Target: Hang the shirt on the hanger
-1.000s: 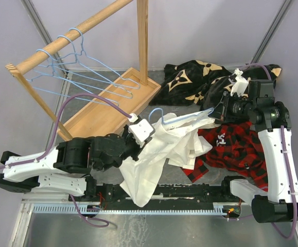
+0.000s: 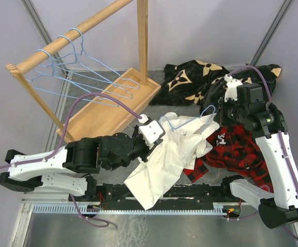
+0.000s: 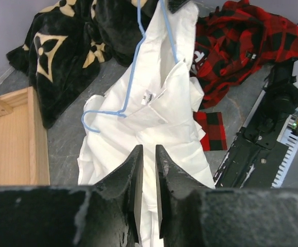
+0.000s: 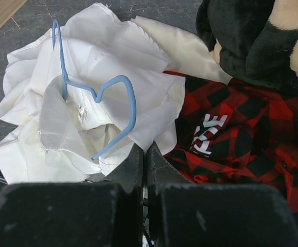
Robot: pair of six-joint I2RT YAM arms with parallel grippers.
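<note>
The white shirt (image 2: 164, 164) lies crumpled on the floor between the arms, a blue hanger (image 3: 132, 72) inside and across its upper part, hook end (image 4: 130, 98) toward my left gripper. My right gripper is shut at the shirt's raised right edge; whether fabric is between its fingertips is hard to tell. My left gripper hangs over the shirt's lower part, fingertips slightly apart, with no clear hold on the fabric.
At left a wooden rack (image 2: 112, 123) carries several blue hangers (image 2: 87, 77). A dark patterned blanket (image 3: 61, 62) lies behind the shirt, a red plaid cloth (image 2: 236, 154) to the right.
My left gripper has moved right and very slightly toward the front. The hanger and shirt have settled lower, and the right arm has shifted slightly.
</note>
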